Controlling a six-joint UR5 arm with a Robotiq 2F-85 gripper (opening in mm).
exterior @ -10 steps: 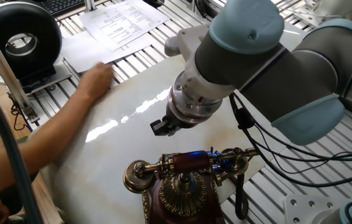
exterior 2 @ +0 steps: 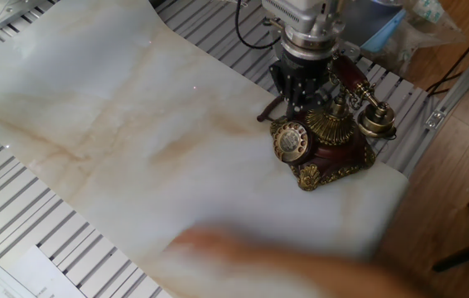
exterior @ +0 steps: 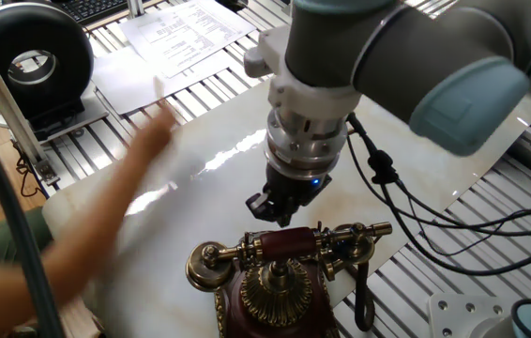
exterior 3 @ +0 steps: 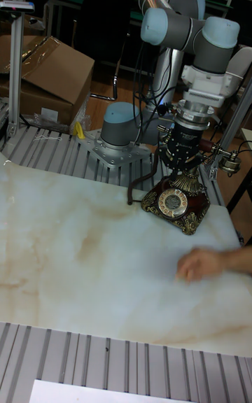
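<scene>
An antique-style telephone (exterior: 278, 293), dark red with ornate gold trim, stands on the marbled sheet. Its red handset (exterior: 287, 244) lies across the cradle on top. The round dial (exterior 2: 291, 142) faces the sheet's open side. In exterior view 1 my black gripper (exterior: 270, 208) points down just beyond the handset, on the dial side, with no contact visible. Exterior view 2 has the gripper (exterior 2: 295, 112) overlapping the phone and hiding part of the handset. Dark fingers blend together in every view, so their opening cannot be judged; nothing shows held.
A person's blurred arm (exterior: 106, 211) reaches over the sheet, its hand (exterior 3: 199, 264) short of the phone. Black cables (exterior: 416, 208) hang beside my wrist. Much of the marbled sheet (exterior 3: 75, 254) is bare. Papers (exterior: 176, 39) lie beyond its edge.
My gripper has swung from a slant to nearly vertical and moved right, closer to the handset. The person's arm has lifted off the papers' edge and is blurred. The phone has not moved.
</scene>
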